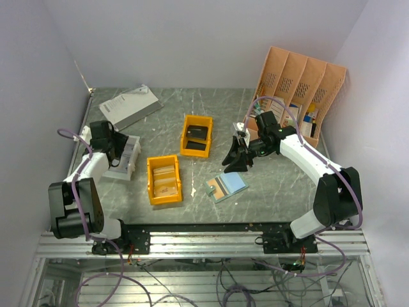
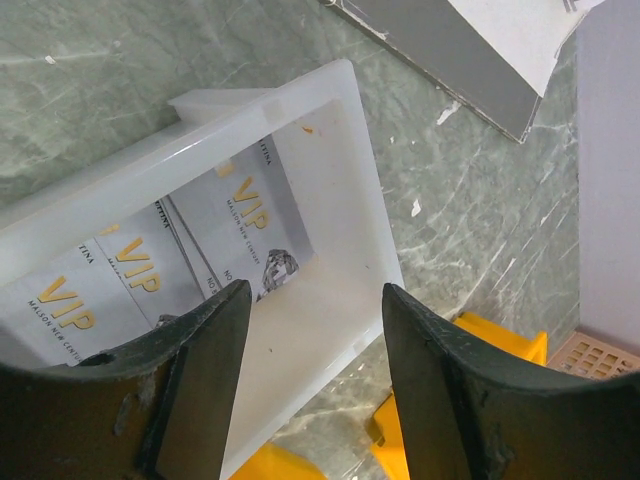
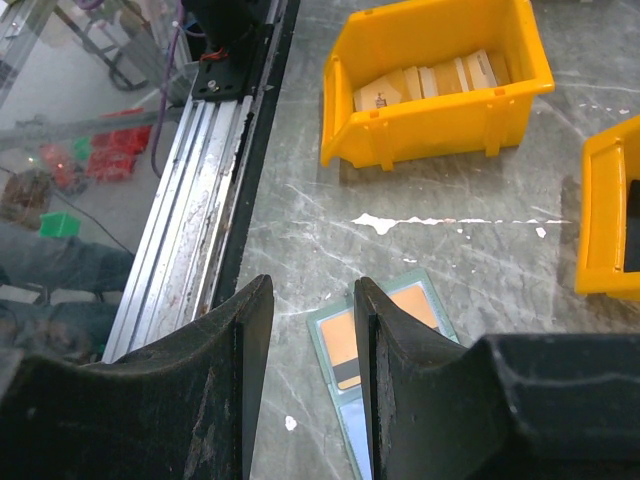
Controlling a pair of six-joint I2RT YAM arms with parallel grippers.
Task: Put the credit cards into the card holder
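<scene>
White cards printed with gold VIP (image 2: 245, 215) lie inside a white bin (image 2: 345, 190), overlapping at its left side. Over this bin hangs my left gripper, fingers apart and empty; from above it partly covers the bin (image 1: 133, 160). What looks like the card holder, a flat teal-edged folder with tan, black and light-blue parts (image 1: 226, 185), rests on the table at centre right. My right gripper is above the folder (image 3: 342, 345), part open with nothing held. Its fingers hide some of the folder in the right wrist view.
Two yellow bins stand in the middle, one with tan packs (image 1: 150, 180), the other with black items (image 1: 209, 134). A grey-white box (image 1: 131, 107) lies at back left. An orange compartment rack (image 1: 300, 80) occupies the back right. Bare table surrounds the folder.
</scene>
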